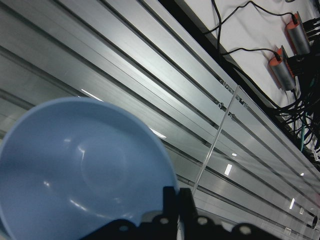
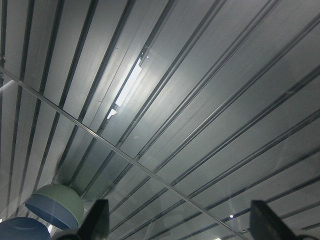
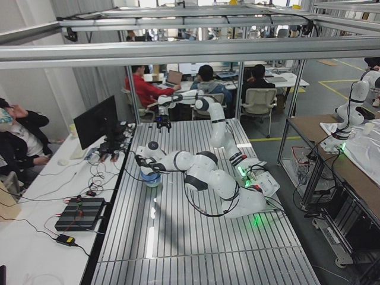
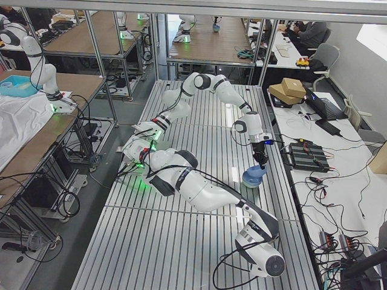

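Note:
My left gripper is shut on the rim of a blue bowl (image 1: pixel 85 160), seen from above in the left wrist view. In the camera right view this bowl (image 4: pixel 256 170) hangs at or just over a lighter bowl (image 4: pixel 250 182) by the table's side. My right gripper (image 3: pixel 163 124) is raised over the far end in the camera left view; in the right wrist view its fingers stand apart, with bare slats below and a green bowl with blue inside (image 2: pixel 62 200) and another blue bowl (image 2: pixel 22 231) low left.
The slatted metal table (image 3: pixel 136 237) is largely clear around the bowls. A side desk (image 3: pixel 35 249) with monitor (image 3: pixel 95 122), black boxes and cables runs alongside. Frame posts stand at the table's corners.

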